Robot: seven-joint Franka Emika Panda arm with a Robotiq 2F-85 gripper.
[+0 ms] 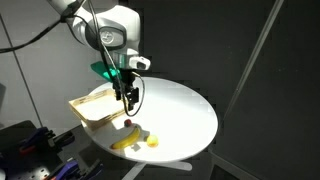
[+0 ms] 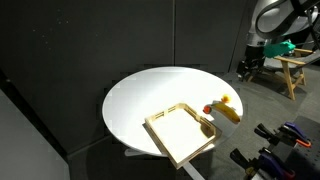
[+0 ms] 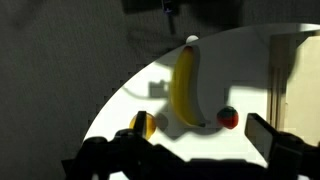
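A yellow banana (image 1: 127, 139) lies near the front edge of the white round table, with a round orange-yellow fruit (image 1: 152, 141) to its right. Behind the banana sits a small red fruit (image 1: 127, 122). In the wrist view the banana (image 3: 182, 88) runs lengthwise in the middle, the orange-yellow fruit (image 3: 147, 125) at lower left and the red fruit (image 3: 228, 117) at lower right. My gripper is open, its dark fingers wide apart with nothing held. It hangs above the table (image 1: 185, 110), clear of all three.
A shallow light-wood tray (image 2: 150, 128) stands beside the fruit; its edge (image 3: 277, 90) shows at the right of the wrist view. The far part of the table is bare. A wooden chair (image 2: 292, 72) stands behind the arm.
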